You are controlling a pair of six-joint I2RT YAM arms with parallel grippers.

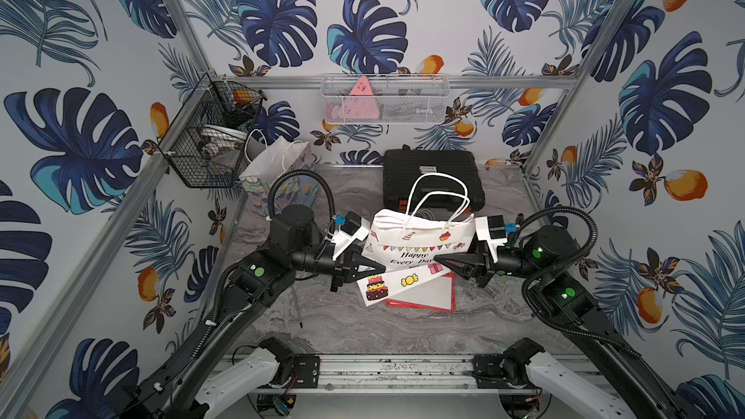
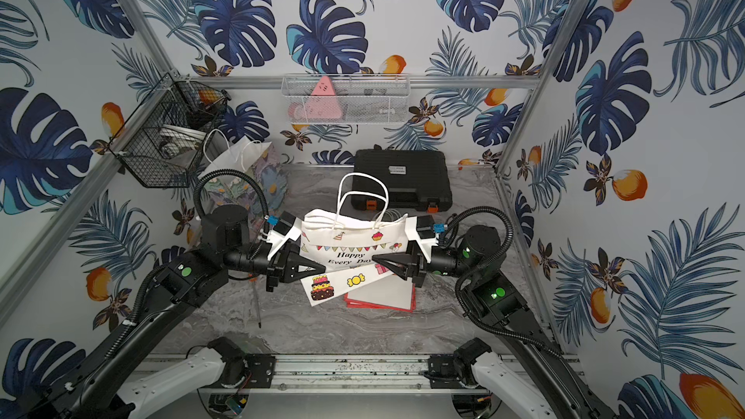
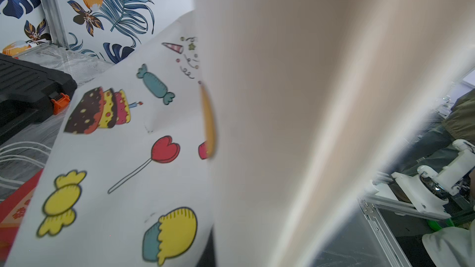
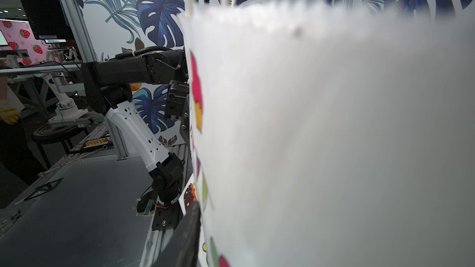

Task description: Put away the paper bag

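Observation:
A white paper bag (image 1: 415,236) with "Happy Every Day" lettering and two white handles (image 1: 438,190) stands between my two arms, its lower printed panel slanting forward. At its left edge my left gripper (image 1: 380,267) is shut with the thin paper between its fingers. Close up in the left wrist view, the bag's wall (image 3: 287,118) hides most of those fingers. My right gripper (image 1: 439,260) is at the bag's right side, with one dark finger (image 4: 185,237) against the printed face. The other finger is hidden by paper, so how far the fingers stand apart does not show.
A white sheet with red edges (image 1: 434,292) lies under the bag. Behind are a black case (image 1: 430,159) and, at the left, a patterned bag (image 1: 283,163). A black wire basket (image 1: 205,143) and a white mesh basket (image 1: 411,101) hang at the wall. The table's front is clear.

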